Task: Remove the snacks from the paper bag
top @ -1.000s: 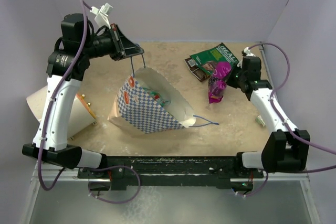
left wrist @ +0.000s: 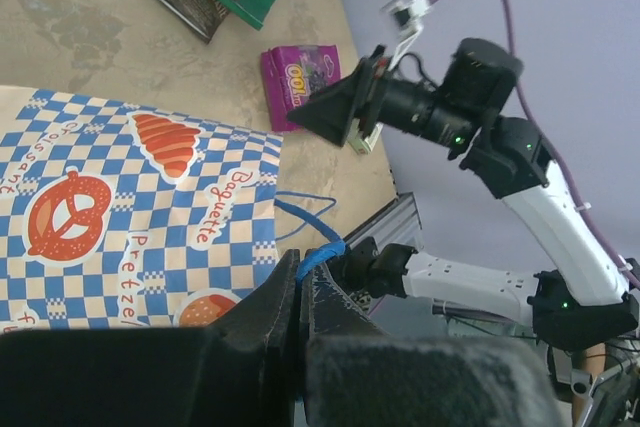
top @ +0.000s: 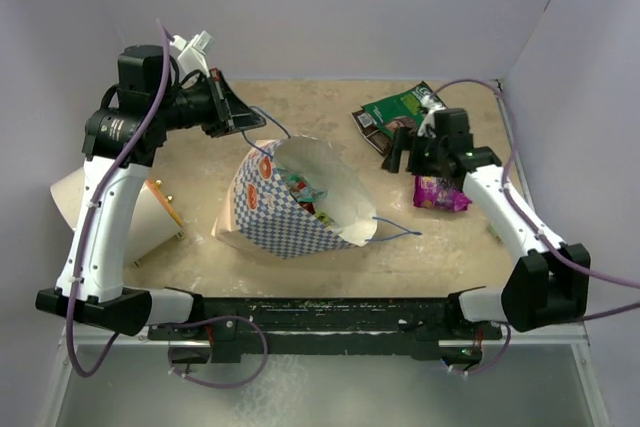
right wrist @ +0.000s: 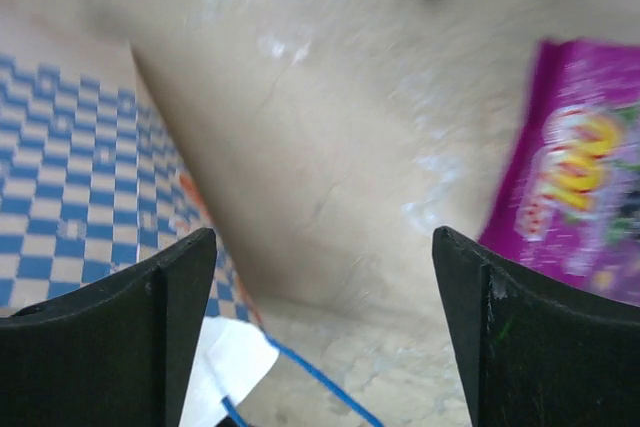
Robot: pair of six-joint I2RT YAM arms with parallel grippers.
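Observation:
The checked paper bag [top: 275, 217] lies open on the table, small colourful snack packs [top: 305, 189] inside. My left gripper [top: 238, 121] is shut above it on the blue handle [left wrist: 320, 253]. My right gripper [top: 398, 147] hangs open, fingers apart and empty, right of the bag, above the purple pack [top: 442, 195]. A green pack [top: 395, 107] and a brown pack [left wrist: 190, 2] lie behind.
A cream rounded object [top: 150, 225] lies at the far left. A small pale box [left wrist: 365, 137] is at the right edge. Walls enclose the back and sides; bare table lies between bag and packs.
The purple pack, held up by my right gripper earlier, lies on the table. That gripper has since moved left toward the bag. My left gripper has come slightly lower.

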